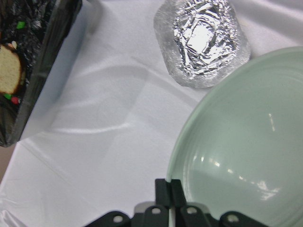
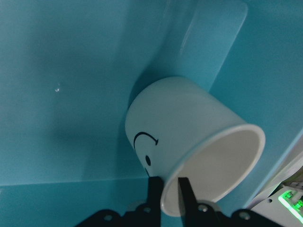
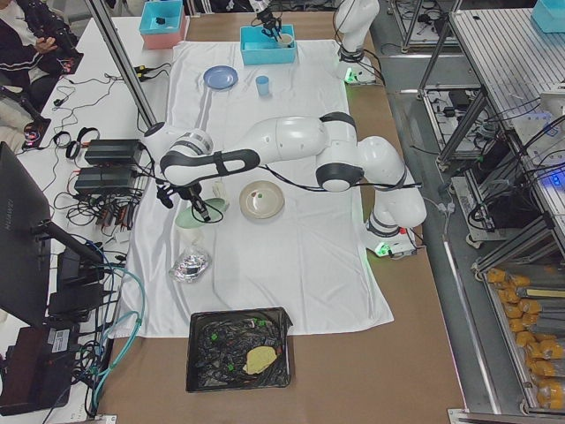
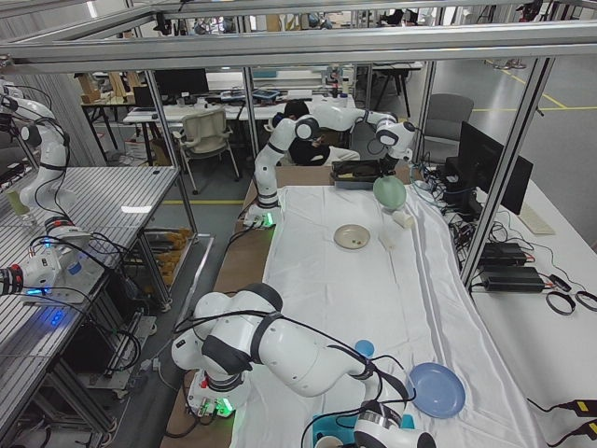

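Note:
My left gripper is shut on the rim of a pale green plate [image 1: 241,137], which hangs tilted over the white cloth, near a foil-covered item [image 1: 203,40]. A black-lined bin [image 3: 212,371] with bread [image 3: 260,358] sits at the table's near end in the camera left view. In the right wrist view, a white cup [image 2: 175,123] with a drawn face lies on its side in a blue bin [image 2: 66,61]; my right gripper has its fingers either side of the cup's rim, close together.
A beige plate [image 3: 262,200], blue plate [image 3: 220,77] and blue cup [image 3: 262,86] stand on the white cloth [image 3: 265,265]. Monitors and cables line the left side; the cloth between bin and beige plate has free room.

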